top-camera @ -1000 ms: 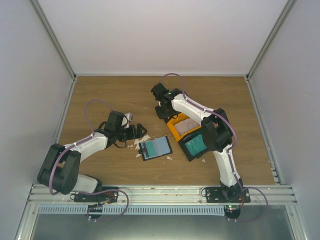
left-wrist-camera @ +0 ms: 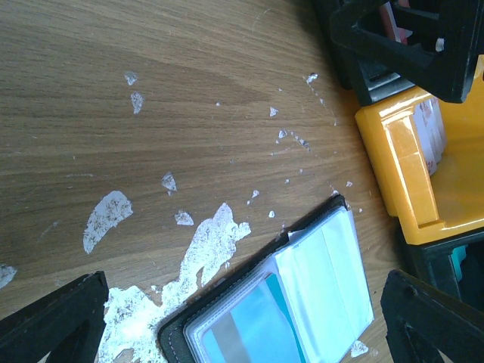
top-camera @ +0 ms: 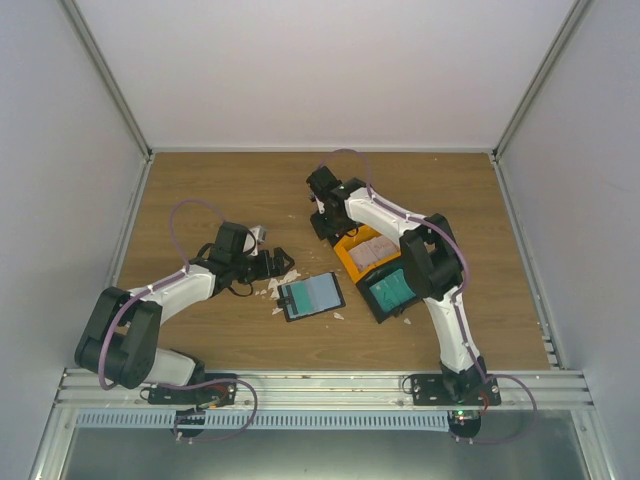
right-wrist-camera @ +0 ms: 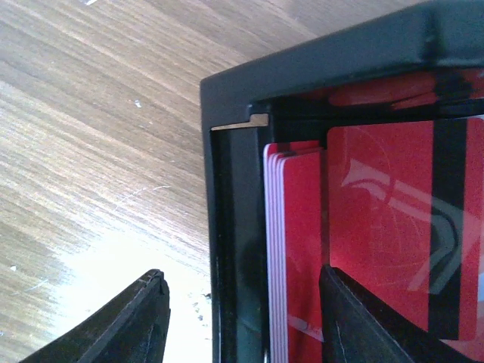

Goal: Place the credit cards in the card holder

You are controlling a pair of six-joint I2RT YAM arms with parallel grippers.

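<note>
In the right wrist view, several red cards [right-wrist-camera: 299, 227] stand on edge inside a black bin [right-wrist-camera: 238, 219], by its end wall. Another red card [right-wrist-camera: 378, 212] with a black stripe lies flatter beside them. My right gripper is open above this bin, one finger [right-wrist-camera: 144, 310] outside the wall and the other over the red cards; nothing is held. The open card holder [top-camera: 311, 296] lies on the table with a teal card [left-wrist-camera: 261, 325] in a clear pocket. My left gripper is open and empty, above and left of the holder.
A yellow bin [top-camera: 352, 262] with pale cards [top-camera: 372, 250] and a black bin [top-camera: 378, 310] with teal cards [top-camera: 392, 290] adjoin the red cards' bin. White worn patches mark the wood near the holder. The table's back left is clear.
My right gripper has moved down over the red cards' bin. The left arm, the holder and the bins have stayed in place.
</note>
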